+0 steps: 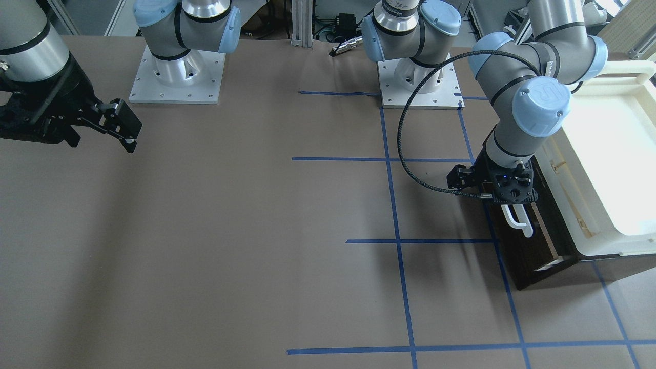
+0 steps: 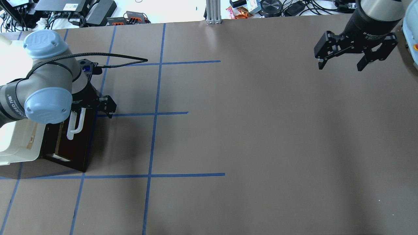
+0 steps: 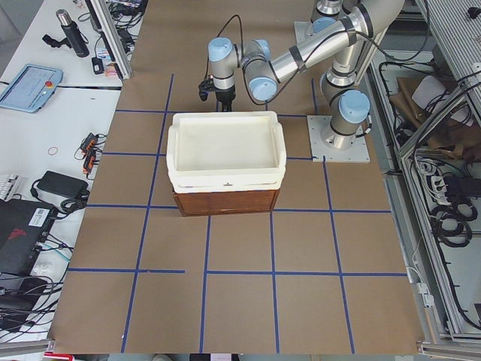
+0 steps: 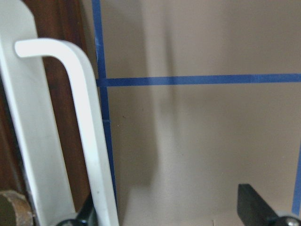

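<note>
A dark wooden cabinet [image 1: 532, 252] stands at the right of the front view, topped by a white plastic tray [image 3: 225, 150]. On its side facing the open table is a white handle [image 1: 517, 219], also seen large at the left of the wrist view as a curved bar [image 4: 84, 117]. My gripper [image 2: 92, 105] is right over that handle. In the wrist view one fingertip [image 4: 251, 207] lies right of the handle over the table; the other is mostly hidden behind the handle, so the two look apart, open around the bar.
A second arm's gripper [image 2: 354, 51] hangs at the far side of the table, clear of the cabinet. Other arm bases stand along the back. The taped table [image 2: 235, 137] between them is empty.
</note>
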